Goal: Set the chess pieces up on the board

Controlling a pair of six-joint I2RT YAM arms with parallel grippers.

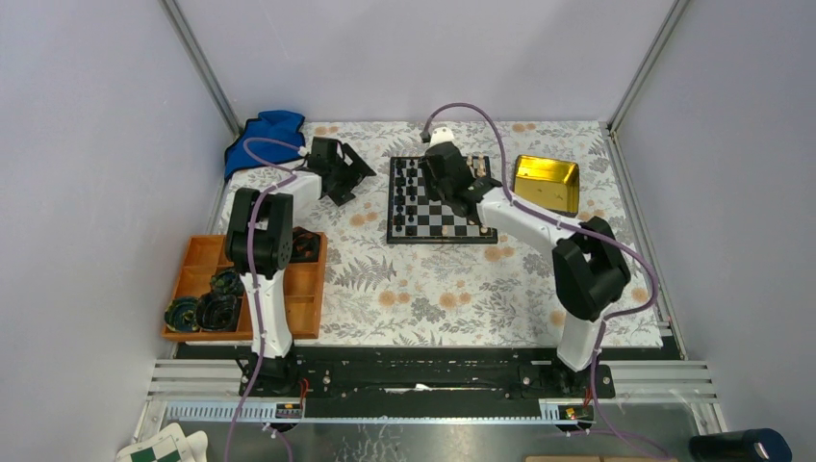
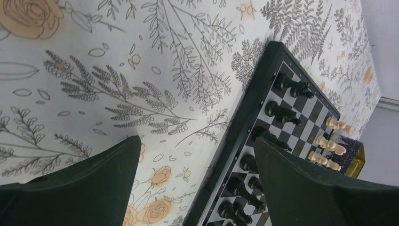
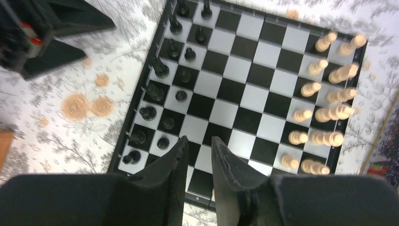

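Observation:
The chessboard (image 1: 414, 231) sits mid-table, with black pieces (image 3: 160, 69) lined along its left side and white pieces (image 3: 341, 75) along its right, upright. In the right wrist view a light object is partly hidden near the bottom edge, behind my fingers. My right gripper (image 1: 433, 173) is raised over the board; its fingertips in its own view are slightly apart, nothing seen held. My left gripper (image 1: 354, 173) stands open left of the board, above bare tablecloth, its two fingers wide apart in the left wrist view.
A gold tray (image 1: 546, 183) stands right of the board. A blue cloth (image 1: 263, 130) lies at back left, and a wooden compartment box (image 1: 308, 313) with dark containers at front left. The front middle of the table is clear.

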